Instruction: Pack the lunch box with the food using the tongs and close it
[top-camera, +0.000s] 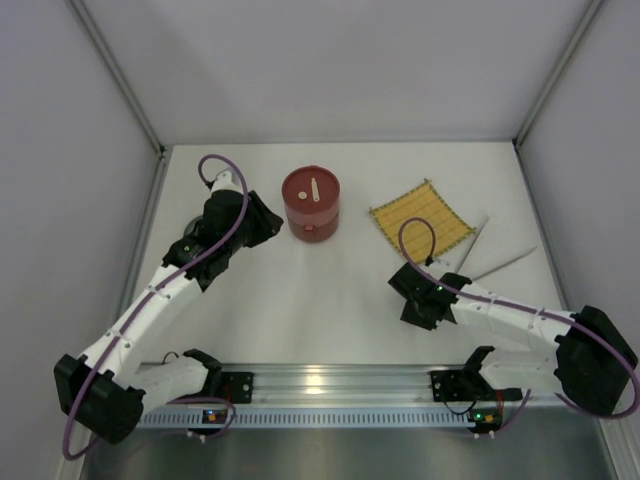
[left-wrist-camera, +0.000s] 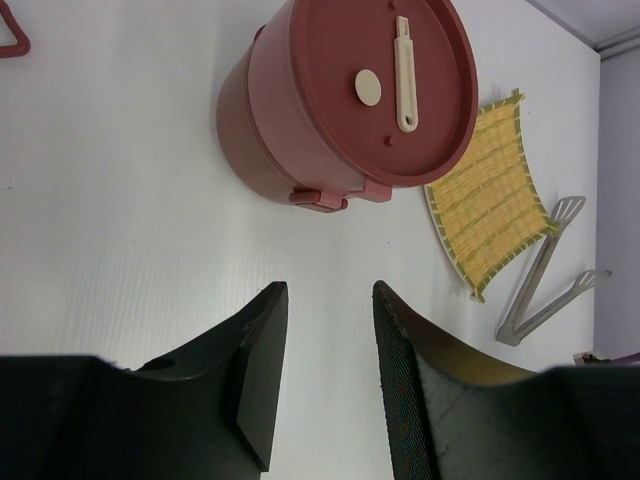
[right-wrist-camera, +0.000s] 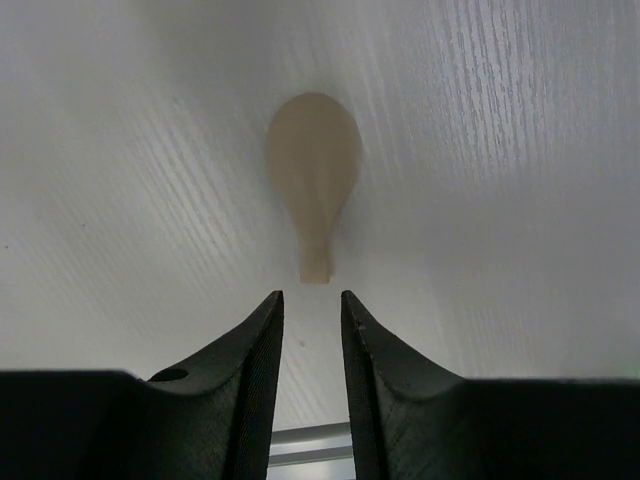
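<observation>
The round dark-red lunch box (top-camera: 311, 222) stands closed at the back, its lid (left-wrist-camera: 435, 120) topped by a beige strip and a beige disc. Just left of it, in the top view, my left gripper hangs over bare table, open and empty. A beige spoon (right-wrist-camera: 313, 160) lies on the table in the right wrist view. My right gripper is above the table close to the spoon's narrow end, its fingers apart with nothing between them. In the top view, that gripper covers the spoon.
A yellow woven mat (top-camera: 415, 212) lies right of the lunch box. Grey tongs (left-wrist-camera: 535, 290) rest spread beside it. Partly behind my left arm is a dark round object (top-camera: 193, 225). The front middle of the table is clear.
</observation>
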